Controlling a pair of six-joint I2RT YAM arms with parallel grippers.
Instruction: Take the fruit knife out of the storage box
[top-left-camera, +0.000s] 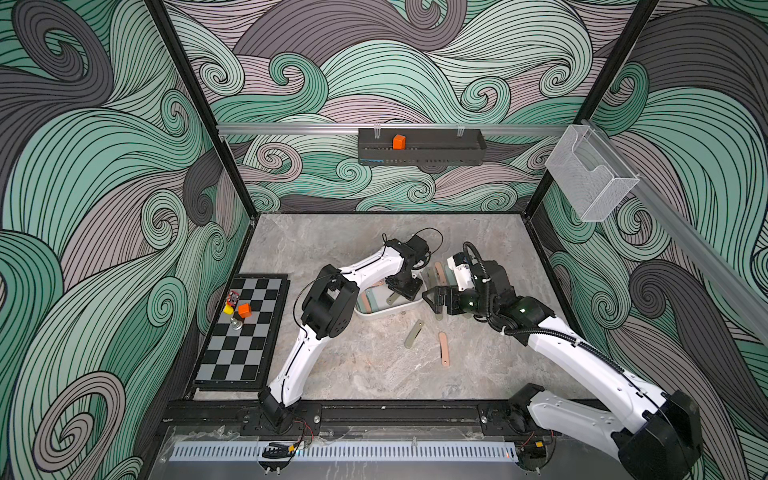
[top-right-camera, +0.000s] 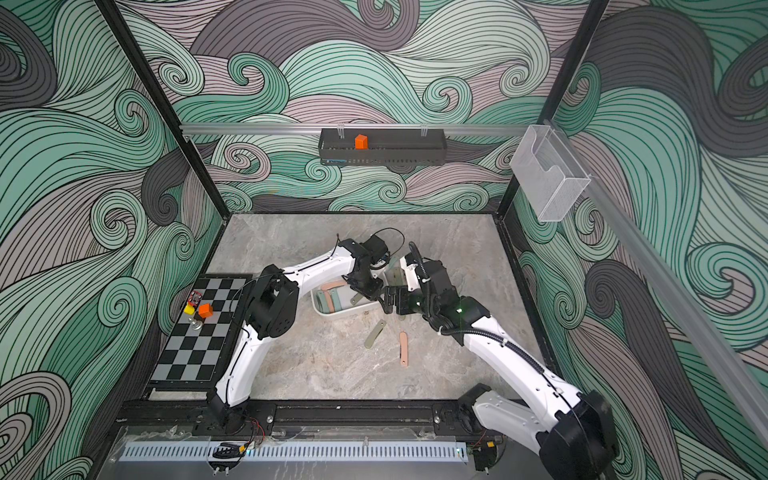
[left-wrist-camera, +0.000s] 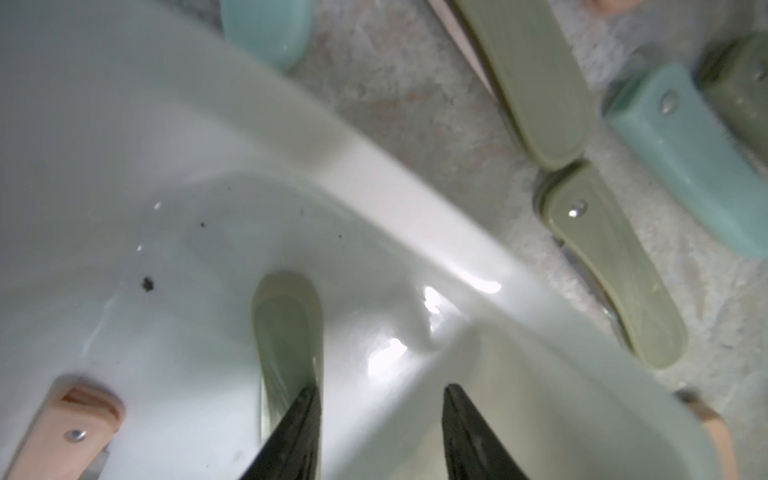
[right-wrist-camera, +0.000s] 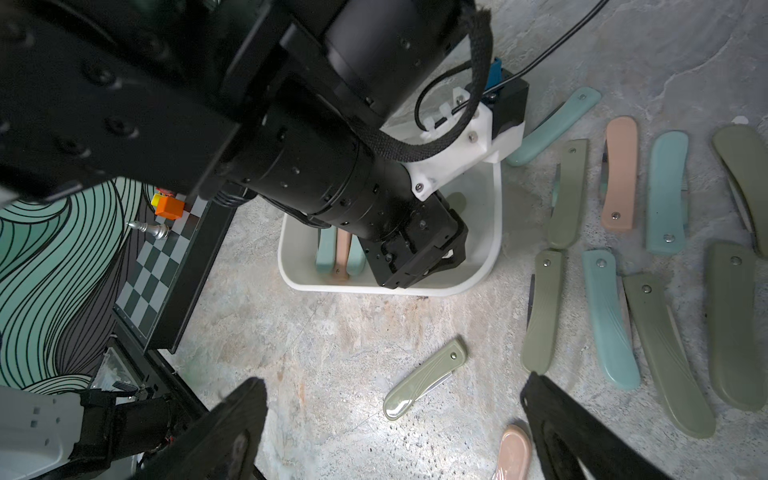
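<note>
The white storage box (right-wrist-camera: 496, 240) holds several folded fruit knives. One of them, an olive green knife (left-wrist-camera: 288, 336), lies on the box floor beneath my left gripper. The gripper stands part open, with the left finger (left-wrist-camera: 300, 436) over the knife's edge and the right finger (left-wrist-camera: 472, 440) clear of it; nothing is gripped. A pink knife (left-wrist-camera: 72, 432) lies to the left in the same box. Right of the box, my right gripper is open and empty above the table. Below it show a green knife (right-wrist-camera: 424, 379) and a pink knife (right-wrist-camera: 513, 454).
Several knives, among them a teal knife (right-wrist-camera: 610, 320), lie in rows right of the box. A chessboard (top-left-camera: 244, 332) with small pieces stands on the left. The left arm covers part of the box. The back left table is bare.
</note>
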